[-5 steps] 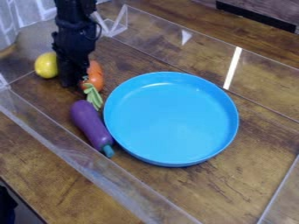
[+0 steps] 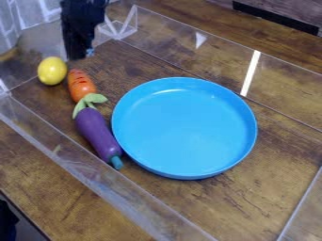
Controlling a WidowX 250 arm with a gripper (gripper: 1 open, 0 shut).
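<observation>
My gripper (image 2: 79, 42) hangs at the top left, raised above the yellow lemon (image 2: 52, 71) and the orange carrot (image 2: 81, 85); it is dark, and how far its fingers are apart is unclear. The carrot lies right of the lemon, its green leaves (image 2: 90, 102) over the upper end of a purple eggplant (image 2: 97, 132). A round blue plate (image 2: 184, 127) sits to their right, empty.
Clear low walls (image 2: 251, 71) border the wooden work surface (image 2: 251, 202). There is free wooden surface behind the plate and at the lower right.
My gripper has risen and moved back, away from the vegetables. The carrot has shifted left, its leaves now lying by the eggplant.
</observation>
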